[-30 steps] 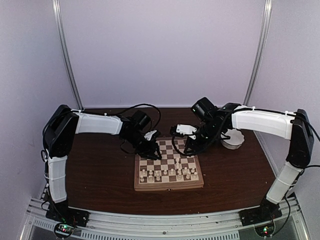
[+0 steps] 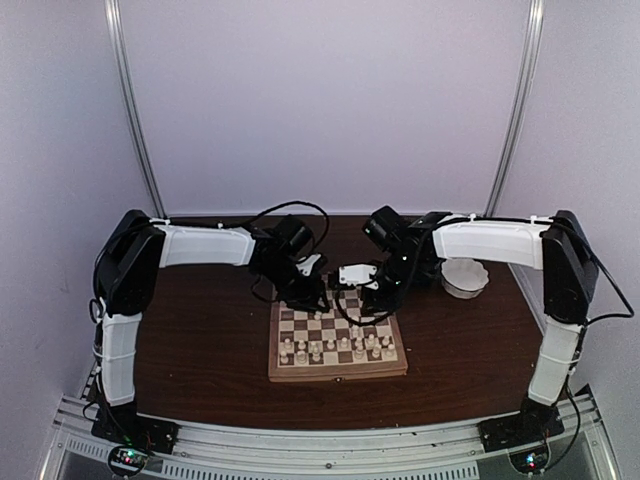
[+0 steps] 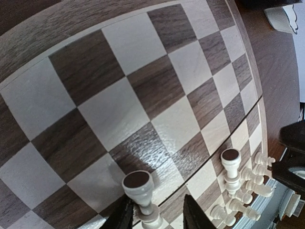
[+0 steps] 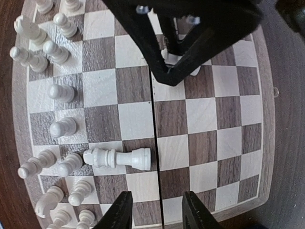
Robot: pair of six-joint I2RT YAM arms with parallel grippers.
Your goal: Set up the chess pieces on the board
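The wooden chessboard lies mid-table, with several white pieces grouped along its near side. In the left wrist view, a white piece lies on its side, dark base showing, by the tips of my left gripper. That gripper is part open, and its left finger overlaps the piece; whether they touch I cannot tell. My right gripper is part open above the board, with nothing between its fingers. Left of its tips, another white piece lies on its side near the board's seam.
A white bowl stands right of the board, behind the right arm. Both grippers are close together over the board; the left gripper's dark fingers show in the right wrist view. Bare table lies left of the board.
My left gripper has shifted slightly right over the board.
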